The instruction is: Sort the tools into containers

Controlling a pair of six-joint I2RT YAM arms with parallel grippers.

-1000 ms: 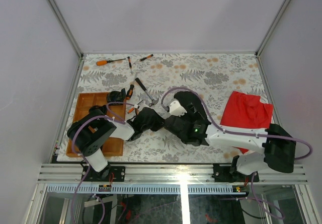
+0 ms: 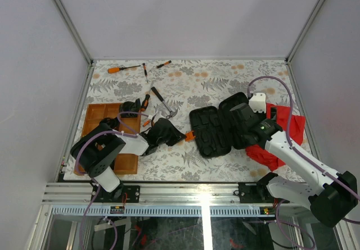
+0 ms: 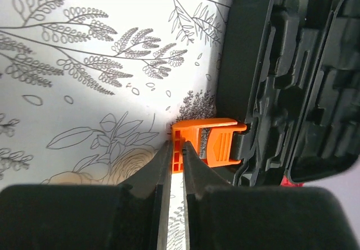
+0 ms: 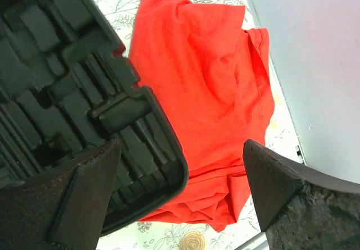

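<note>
A black moulded tool case [image 2: 209, 132] lies open near the table's middle, its second half [image 4: 79, 109] reaching over a red cloth [image 4: 197, 92]. My left gripper is shut on the orange latch [image 3: 219, 146] at the case's left edge. My right gripper stands open above the case's right half and the cloth. Behind lie a hammer [image 2: 157, 94], an orange screwdriver [image 2: 113, 70] and several other small tools.
An orange wooden divided box [image 2: 126, 163] sits at the left, partly under my left arm. The table's back right is clear. Walls close in on both sides.
My right arm has swung right, away from the left gripper, and the case's right half now lies opened out toward the red cloth. The left arm stays put.
</note>
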